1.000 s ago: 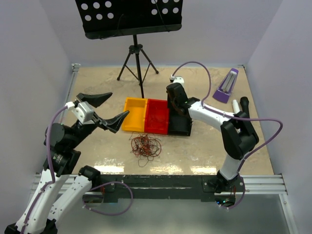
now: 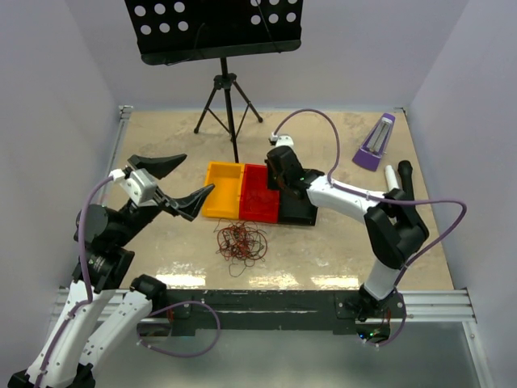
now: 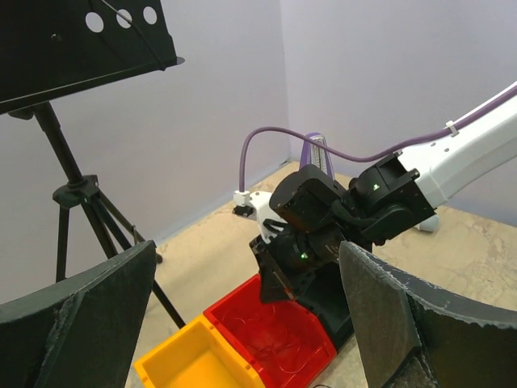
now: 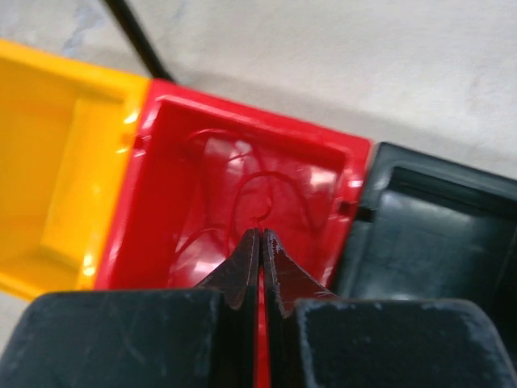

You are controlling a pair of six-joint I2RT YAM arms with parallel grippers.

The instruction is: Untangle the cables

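Note:
A tangle of thin red and dark cables (image 2: 241, 244) lies on the table in front of the bins. More red cable (image 4: 271, 176) is loosely looped inside the red bin (image 2: 258, 208). Above that bin, my right gripper points down with its fingertips together. A red strand meets the tips in the right wrist view; whether it is pinched or only behind them I cannot tell. My left gripper (image 2: 196, 174) stands wide open at the left of the yellow bin (image 2: 217, 212), nothing between its fingers.
A black bin (image 2: 299, 214) adjoins the red one on the right, partly under my right arm. Behind the bins stands a music stand (image 2: 226, 83). A purple metronome (image 2: 367, 159) and a white cylinder (image 2: 391, 178) are at the right. The front right table is clear.
My right arm's wrist has shifted left, from over the black bin toward the red bin. The left arm and the cable tangle on the table are unchanged.

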